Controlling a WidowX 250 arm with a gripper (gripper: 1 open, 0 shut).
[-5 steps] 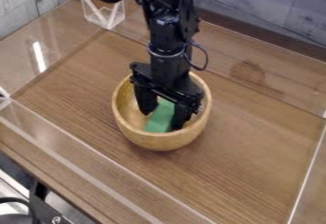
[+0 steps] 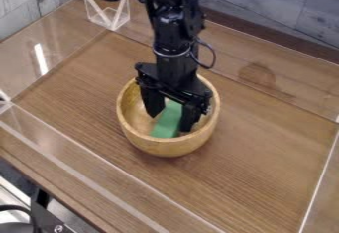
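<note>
A yellow-tan bowl [image 2: 167, 144] sits on the wooden table, holding a green object [image 2: 167, 125] in its middle. The black gripper [image 2: 173, 102] reaches down from above into the bowl, its open fingers around or just over the green object; whether they touch it cannot be seen clearly.
The wooden table [image 2: 265, 158] has free room to the right and left of the bowl. A clear plastic piece stands at the back left, and a wooden backboard runs along the far edge. Black cables lie at the bottom left.
The gripper and arm have shifted very slightly; the bowl and green object look nearly the same.
</note>
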